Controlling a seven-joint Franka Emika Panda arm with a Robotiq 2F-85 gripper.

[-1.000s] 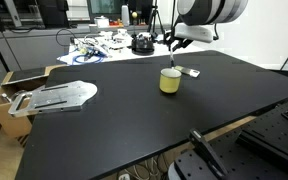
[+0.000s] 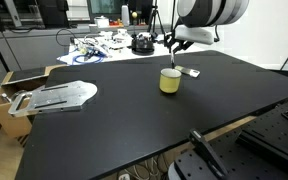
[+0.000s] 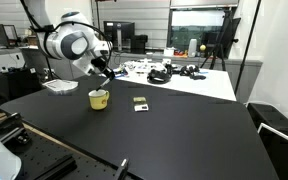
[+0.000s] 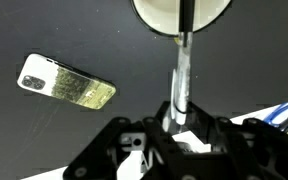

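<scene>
A yellow cup (image 2: 169, 81) with a white inside stands upright on the black table. Above it, my gripper (image 2: 171, 46) is shut on a slim, stick-like utensil (image 4: 182, 72). The utensil has a pale handle between the fingers and a dark far end. In the wrist view that dark end overlaps the cup's white opening (image 4: 162, 14), and in exterior view 2 the utensil (image 3: 102, 86) slants down toward the cup (image 3: 99, 101). Whether its tip is inside the cup or just over the rim I cannot tell.
A phone-like rectangle (image 4: 66, 80), part whitish and part gold, lies flat near the cup. On the left in exterior view 1 rests a flat silver tray (image 2: 62, 97). Cables and clutter (image 2: 109, 43) lie beyond the table's far edge. Much of the tabletop (image 3: 189, 125) is bare.
</scene>
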